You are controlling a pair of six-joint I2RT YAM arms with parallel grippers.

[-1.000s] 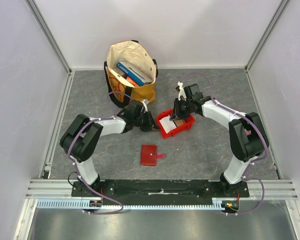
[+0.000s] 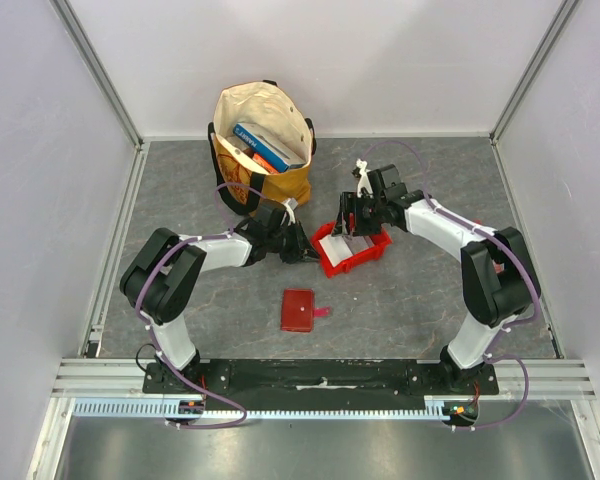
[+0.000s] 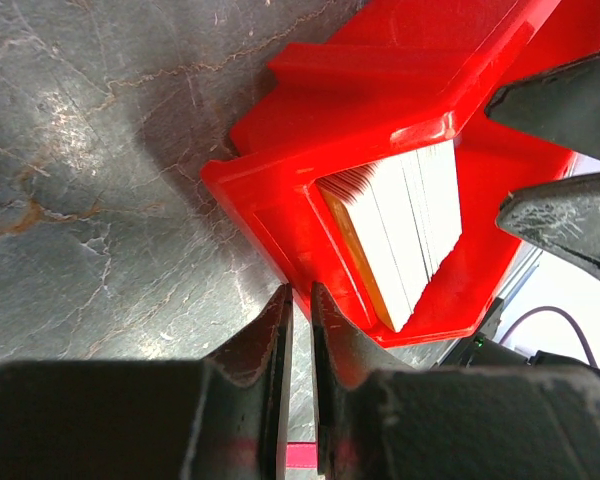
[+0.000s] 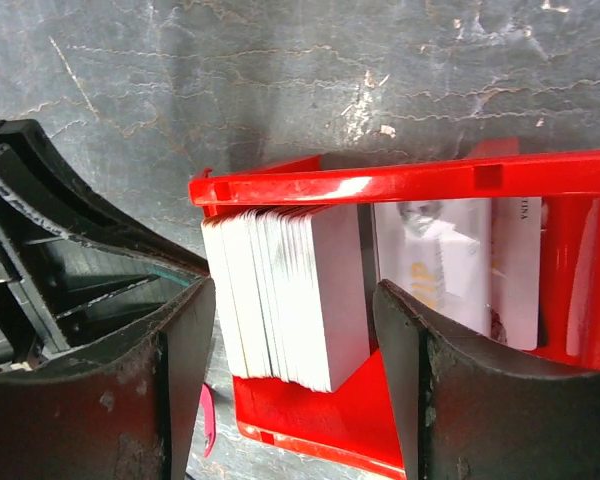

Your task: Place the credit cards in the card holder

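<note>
A red box (image 2: 352, 263) stands on the table, holding a tight stack of white-edged cards (image 4: 280, 290) upright at its left end. Some printed cards (image 4: 450, 255) lean further right inside it. My left gripper is shut on the box's left wall edge. Over the box, my right gripper stands open, its fingers spread either side of the stack with a gap; in the top view this gripper (image 2: 349, 226) is above the box's back half. A flat reddish-brown wallet-like piece (image 2: 297, 310), possibly the card holder, lies nearer the front.
A pink strap (image 2: 322, 312) sticks out from the flat piece's right side. Behind the left arm stands a yellow bag (image 2: 291, 184) with books in it. Table surface (image 2: 410, 300) right of the flat piece is clear.
My right gripper has spread its fingers. The white stack in the box shows wider to the right. The left arm and the box stay put.
</note>
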